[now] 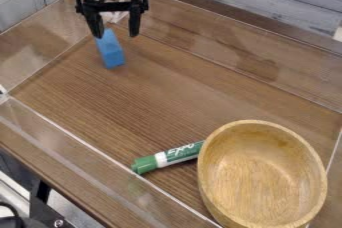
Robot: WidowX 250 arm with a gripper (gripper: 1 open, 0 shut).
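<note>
My black gripper (111, 10) is at the top left of the view, open, just above and behind a blue object (110, 49) lying on the wooden table (160, 102). A green and white marker (167, 157) lies near the front, beside a large yellow bowl (261, 177) at the bottom right.
The middle and back right of the table are clear. The table's left edge runs down the left side of the view, with a pale wall behind at the top left.
</note>
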